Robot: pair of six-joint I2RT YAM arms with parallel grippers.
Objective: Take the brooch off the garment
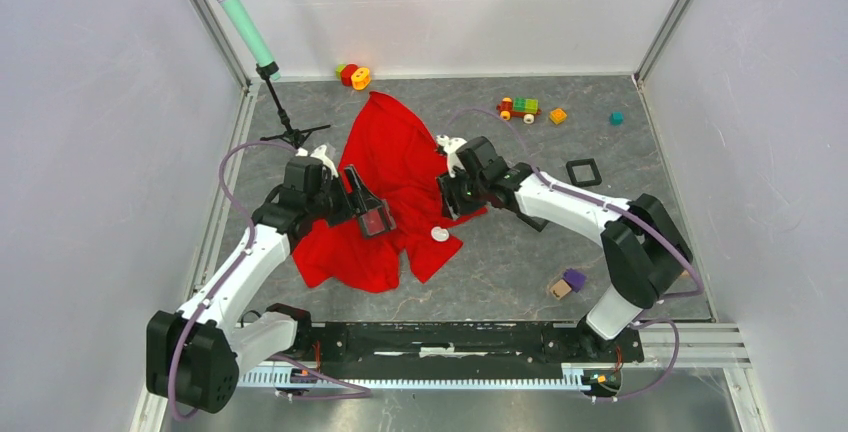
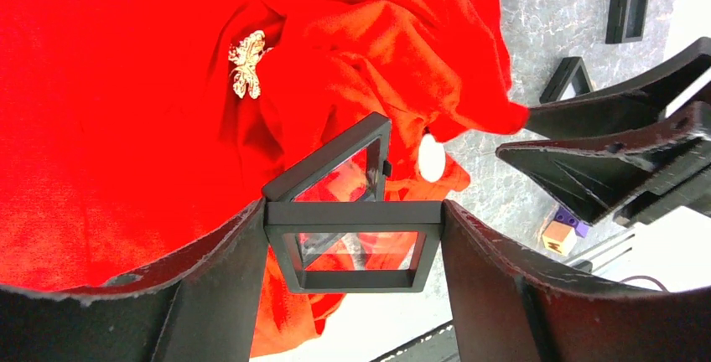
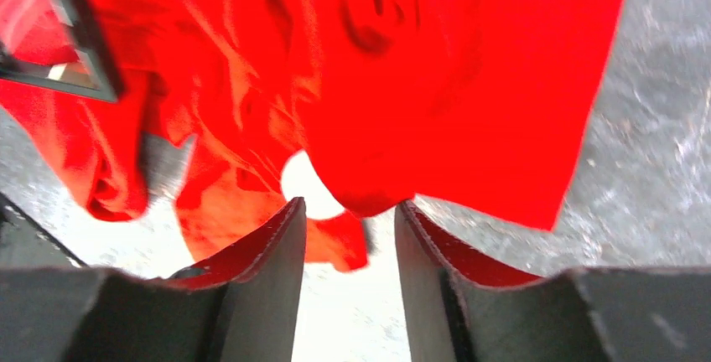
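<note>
A gold butterfly brooch (image 2: pixel 246 64) rests on the red garment (image 2: pixel 117 127), upper left of centre in the left wrist view. My left gripper is shut on a small black-framed clear box (image 2: pixel 354 279), whose hinged lid stands tilted up over the cloth. To the right of the brooch, my right gripper is open, its fingers (image 3: pixel 281 249) apart at the garment's edge. A fold of cloth shows at the gap between them, and whether it is gripped does not show. The right wrist view has no sight of the brooch.
A white disc (image 1: pixel 440 235) lies at the garment's lower right edge. Right of the cloth are black frames (image 1: pixel 583 173), a purple block (image 1: pixel 574 279) and a wooden block (image 1: pixel 561 289). A toy car stands at the back. Grey floor on the right is largely clear.
</note>
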